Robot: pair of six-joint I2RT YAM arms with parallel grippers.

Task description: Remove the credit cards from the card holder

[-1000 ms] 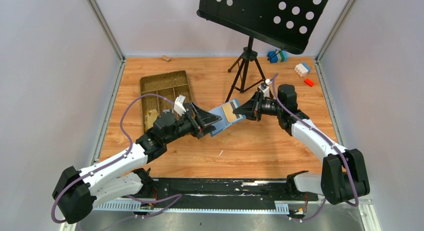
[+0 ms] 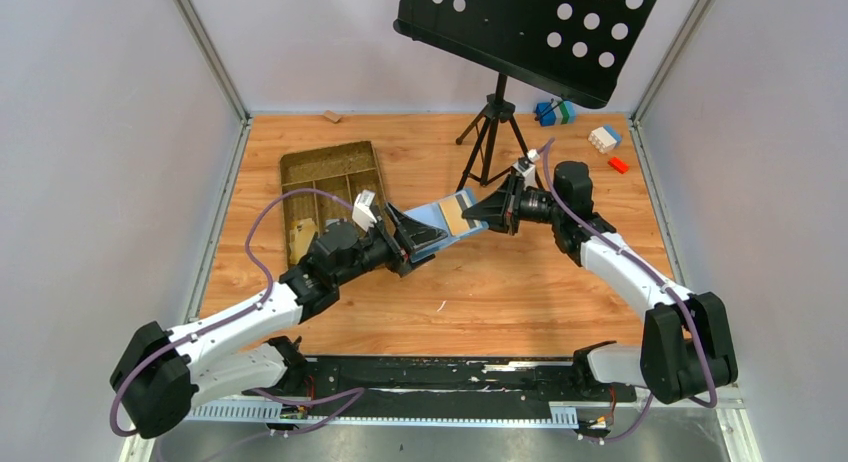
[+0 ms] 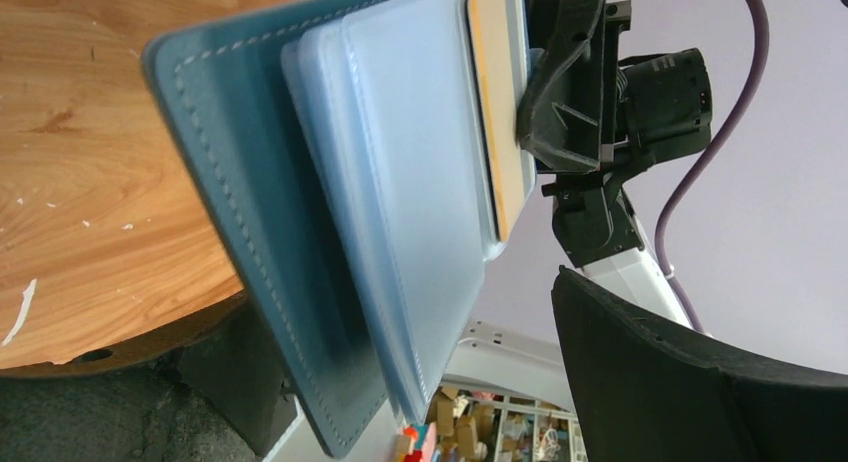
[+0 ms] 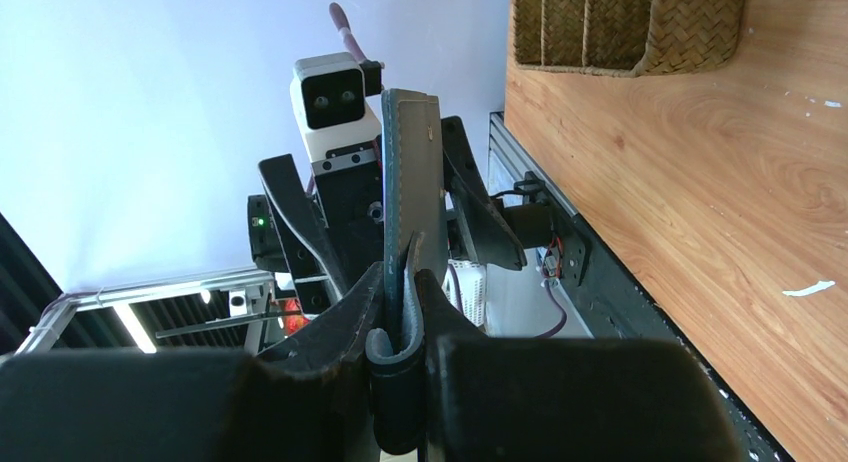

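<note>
The blue card holder (image 2: 430, 216) is held in the air between both arms, with a tan card (image 2: 455, 214) showing across its face. My right gripper (image 2: 470, 215) is shut on its right end. In the right wrist view the holder (image 4: 412, 172) stands edge-on, its near end pinched between the fingers. My left gripper (image 2: 438, 246) reaches around the other end, open, one finger on each side and a gap visible. From the left wrist, a darker cover (image 3: 250, 152) lies behind pale-blue pockets (image 3: 420, 142), with the tan card (image 3: 495, 72) near the right gripper.
A woven divided basket (image 2: 330, 162) stands at the left of the table. Behind the arms is a black music stand (image 2: 490, 112). Toy blocks (image 2: 604, 138) and a red brick (image 2: 618, 165) sit at the back right. The table's front middle is clear.
The left gripper came right and now sits around the holder's end. The right gripper has kept hold and shifted only slightly.
</note>
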